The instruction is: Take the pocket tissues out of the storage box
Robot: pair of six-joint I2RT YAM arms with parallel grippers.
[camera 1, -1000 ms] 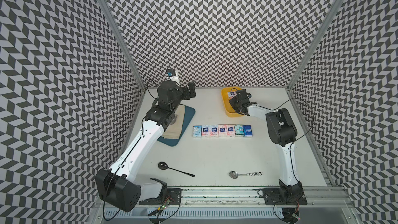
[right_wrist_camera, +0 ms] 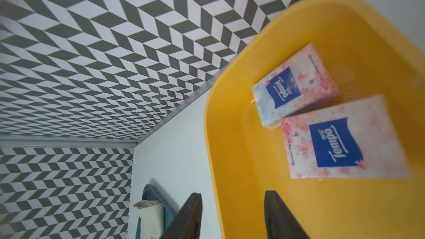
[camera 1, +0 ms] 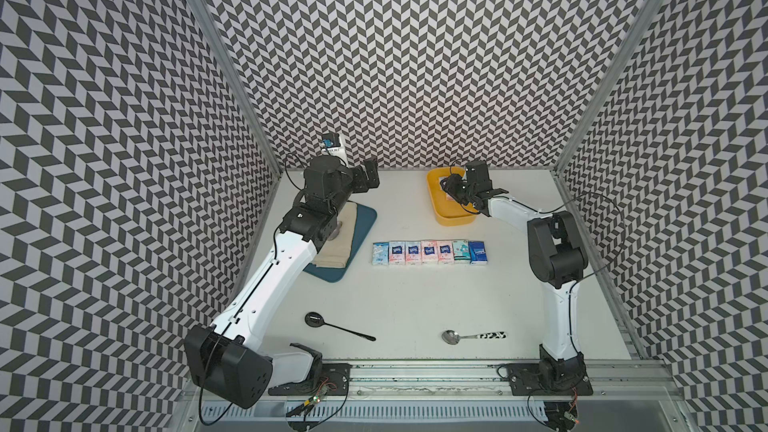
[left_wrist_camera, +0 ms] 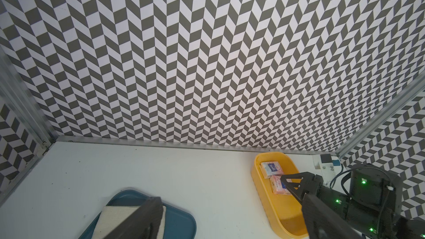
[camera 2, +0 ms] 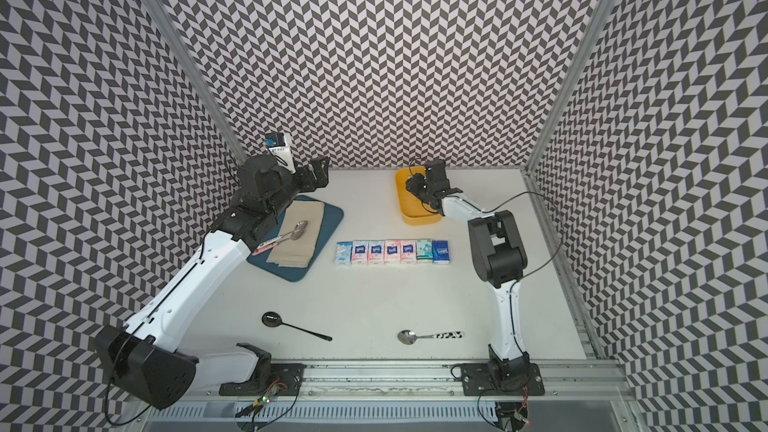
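Observation:
The yellow storage box (right_wrist_camera: 248, 172) holds two Tempo tissue packs: a blue-and-pink one (right_wrist_camera: 294, 86) at the far end and a pink one (right_wrist_camera: 340, 139) beside it. My right gripper is over the box, fingers parted and nothing between them; the packs lie ahead and to the right of its fingertips in its wrist view. A row of several tissue packs (camera 1: 429, 253) lies on the table in front of the box. My left gripper stands open and empty above the table, near the tray, its fingers blurred at the bottom of its view.
A blue tray (camera 2: 329, 220) with a beige cloth (camera 2: 308, 244) and a spoon on it is at the left. A black ladle (camera 1: 314, 319) and a metal spoon (camera 1: 451, 337) lie near the front edge. The table between tray and box is clear.
My right gripper has shifted back and right over the box. The left arm and the row of packs have stayed in place.

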